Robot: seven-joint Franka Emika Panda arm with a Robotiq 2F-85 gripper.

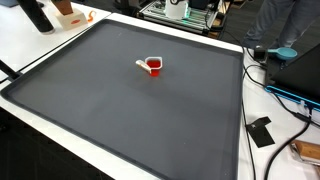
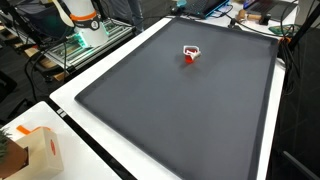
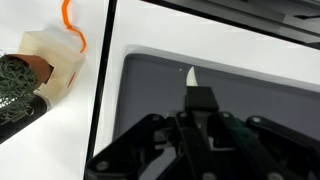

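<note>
In the wrist view my gripper is shut, with a small white pointed piece [image 3: 191, 77] sticking out past its dark fingertips. What that piece belongs to is hidden by the fingers. A small red and white cup-like item [image 1: 154, 66] sits on the dark grey mat [image 1: 110, 110], towards its far side in exterior view 1. Beside it lies a short pale stick [image 1: 142, 65]. The same red and white item [image 2: 190, 55] shows near one end of the mat in exterior view 2. Neither exterior view shows the gripper.
A pale box [image 3: 59, 65] and a potted plant [image 3: 14, 85] stand beyond the mat's edge in the wrist view. Black cables [image 1: 268, 85] run along the right side in exterior view 1. Most of the mat is bare.
</note>
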